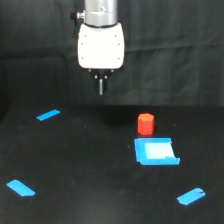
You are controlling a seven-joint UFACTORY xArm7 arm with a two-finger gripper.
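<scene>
My gripper (100,86) hangs high at the top centre of the camera view, below the white hand (101,47) of the arm. Its fingers look like one thin dark strip against the black backdrop, so whether they are apart is too small to tell. Well below and to the right of it, a red block (146,124) stands on the black table. Just in front of the block lies a white square (158,151) bordered with blue tape (140,147). The gripper touches neither.
Single strips of blue tape lie on the table at the back left (48,115), the front left (20,188) and the front right (191,196). Between them the left and middle of the table are bare. A dark curtain (170,60) closes off the back.
</scene>
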